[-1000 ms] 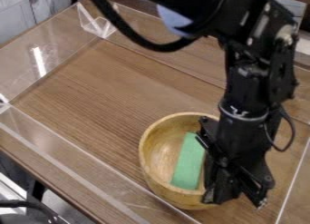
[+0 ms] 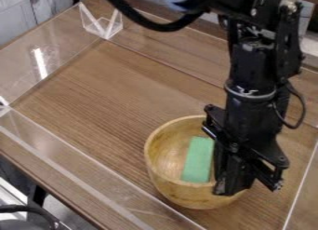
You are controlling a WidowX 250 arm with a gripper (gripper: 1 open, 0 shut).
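A wooden bowl (image 2: 165, 155) sits on the table at the lower middle, holding a green rectangular block (image 2: 198, 159). My black gripper (image 2: 226, 178) reaches down into the right side of the bowl, just right of the block. Its fingertips are dark and overlap, so whether it is open or shut is unclear.
A clear plastic holder (image 2: 102, 21) stands at the back left. The wooden table (image 2: 99, 94) is largely bare to the left of and behind the bowl.
My gripper has shifted slightly up and back within the bowl's right side. The bowl and green block look nearly unmoved.
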